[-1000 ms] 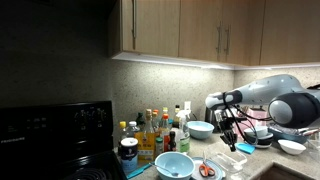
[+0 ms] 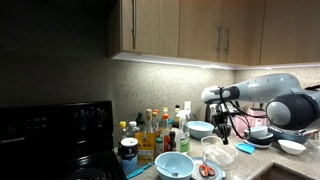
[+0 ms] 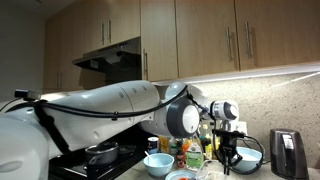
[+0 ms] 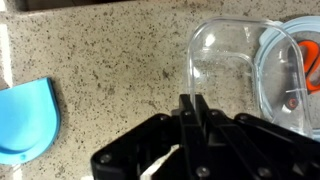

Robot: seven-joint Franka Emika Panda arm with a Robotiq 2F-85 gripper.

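Observation:
A clear plastic container fills the upper right of the wrist view, its near wall pinched between the fingertips of my gripper. Through it show a light blue-rimmed plate and orange-handled scissors. In exterior view 1 the container hangs at the left of my gripper, close over the counter and beside the plate. Whether its base touches anything is hard to tell. In exterior view 2 my gripper points down toward the counter.
A blue dish lies left in the wrist view, with bare speckled counter between. A light blue bowl and several bottles stand left of the plate. Bowls sit at the right.
A second ago the container was lower and farther right, near the counter. It has since risen and shifted left with my gripper.

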